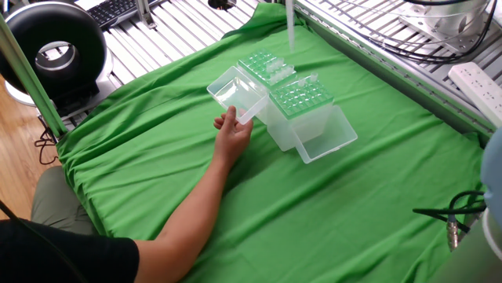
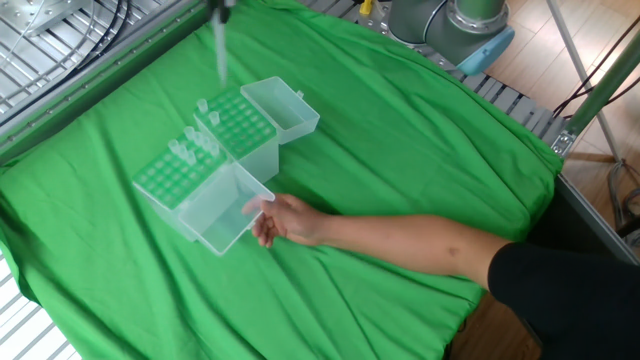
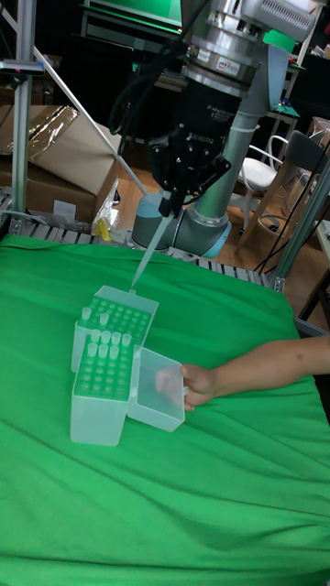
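My gripper (image 3: 170, 203) is shut on a long translucent pipette tip (image 3: 150, 246), which hangs at a slant. The tip's lower end is above the far edge of the boxes in exterior view 3, apparently touching nothing. In exterior view 2 the gripper (image 2: 222, 12) shows only at the top edge; exterior view 1 shows just the tip (image 1: 290, 25). Two clear boxes with green racks stand side by side: one rack (image 1: 302, 101) has a few tips, the other rack (image 2: 168, 178) several. Both lids are open. A person's hand (image 2: 283, 220) holds one lid (image 2: 222, 212).
The person's forearm (image 1: 188, 212) reaches across the green cloth (image 1: 376, 204) to the boxes. The other open lid (image 1: 329, 135) leans outward from its box. Bare cloth surrounds the boxes. A power strip (image 1: 478, 90) lies off the cloth.
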